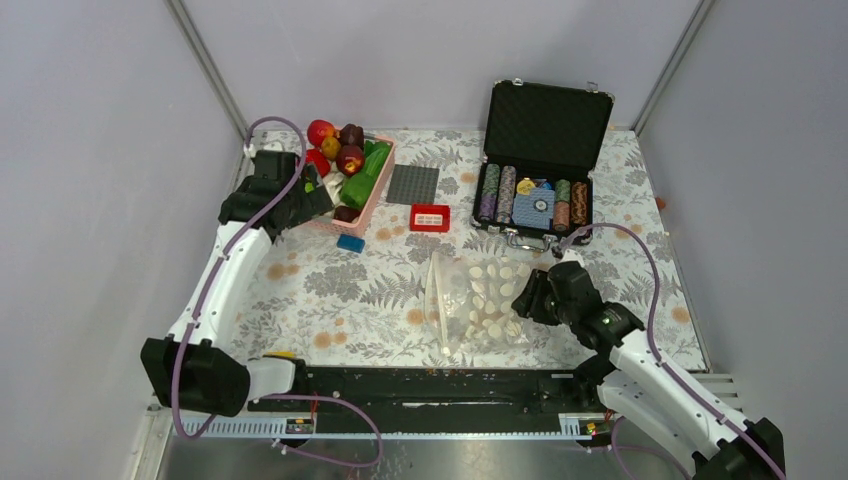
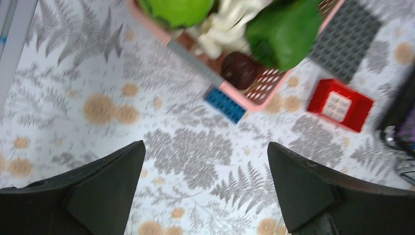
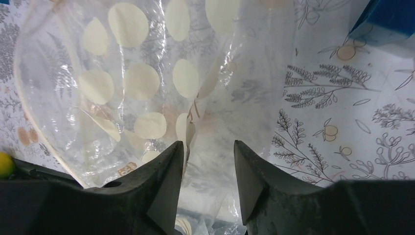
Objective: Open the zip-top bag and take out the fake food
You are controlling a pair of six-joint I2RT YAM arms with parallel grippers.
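The clear zip top bag [image 1: 484, 303], printed with cream dots, lies flat on the table; no food shows inside it. My right gripper [image 1: 524, 306] is at the bag's right end. In the right wrist view its fingers [image 3: 164, 181] stand apart, with the bag [image 3: 142, 81] in front of and between them. Fake food fills the pink basket [image 1: 384, 185] at the back left, including a green pepper [image 2: 288, 36]. By the basket's front left my left gripper is open and empty. A yellow-green fruit [image 3: 6, 165] rests at the table's front edge.
A blue block [image 1: 351, 243] lies before the basket. Farther right are a red tray [image 1: 430, 218], a dark grey plate [image 1: 413, 185] and an open poker chip case [image 1: 547, 130]. The table between the left arm and the bag is clear.
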